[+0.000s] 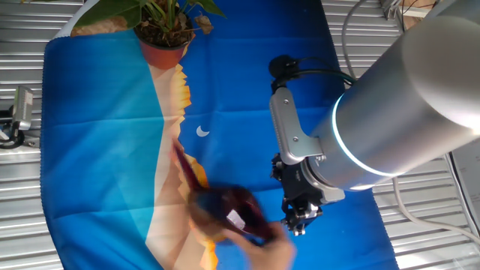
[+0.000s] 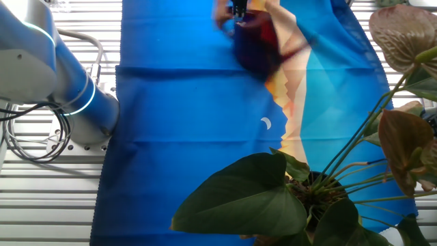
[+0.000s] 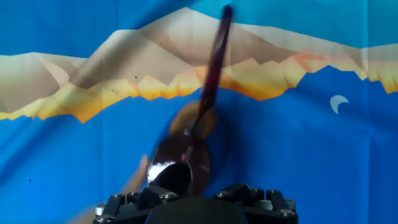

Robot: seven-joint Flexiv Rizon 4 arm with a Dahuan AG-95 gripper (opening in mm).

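Note:
A dark red watering can (image 1: 229, 208) with a long thin spout is blurred in motion, and a person's hand (image 1: 271, 251) is at its handle side. The spout (image 3: 217, 59) points away from my gripper in the wrist view. My gripper (image 1: 301, 217) stands right of the can, its fingers (image 3: 254, 198) spread wide at the bottom of the wrist view. It is open, and nothing appears clamped between them. In exterior view 2 the can (image 2: 256, 44) is blurred, just below the gripper (image 2: 239, 9).
A potted plant (image 1: 163, 54) stands at the cloth's far end, its large leaves (image 2: 239, 198) filling the near part of exterior view 2. The blue printed cloth (image 1: 247, 82) is otherwise clear. A cable (image 1: 435, 222) lies right of it.

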